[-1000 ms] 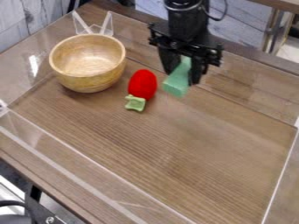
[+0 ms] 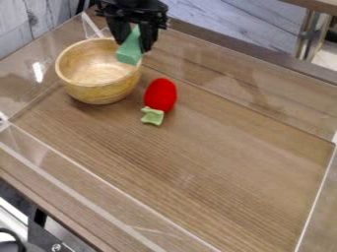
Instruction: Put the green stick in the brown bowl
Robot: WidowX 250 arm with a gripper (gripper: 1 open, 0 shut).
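The brown bowl (image 2: 95,91) sits at the upper left of the table, its opening facing up. My gripper (image 2: 137,37) is over the bowl's right rear side, shut on the green stick (image 2: 129,49). The stick hangs down from the dark fingers, and its lower end overlaps the bowl's upper right rim in this view. Whether the stick touches the bowl, I cannot tell.
A red oval object (image 2: 161,94) lies just right of the bowl. Close in front of it is a small light-green block (image 2: 153,117). The wooden table (image 2: 218,157) is bare across the middle, right and front.
My gripper has carried the green stick leftward and back, from right of the red object to the bowl's right rear side. Bowl, red object and light-green block have stayed put.
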